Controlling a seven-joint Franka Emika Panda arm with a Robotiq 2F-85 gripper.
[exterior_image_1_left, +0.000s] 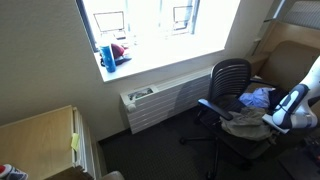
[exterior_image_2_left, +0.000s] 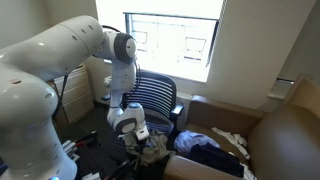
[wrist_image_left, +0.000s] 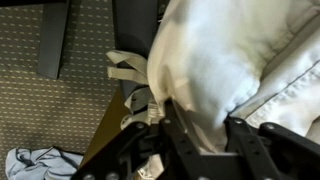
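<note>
A pale, off-white cloth item with a strap fills the upper right of the wrist view. My gripper is right at it, its fingertips apart and folds of the fabric between them. Whether the fingers press on the fabric cannot be told. Exterior view 1 has the greyish cloth on the chair seat, with the arm reaching in from the right. In exterior view 2 the same cloth shows beside the arm's wrist; the fingertips are too dark to make out there.
A black office chair with armrests stands close by. Light-blue cloth lies behind the pale item. A brown couch holds dark fabric. A grey-blue cloth appears at lower left. Open floor lies left of the chair.
</note>
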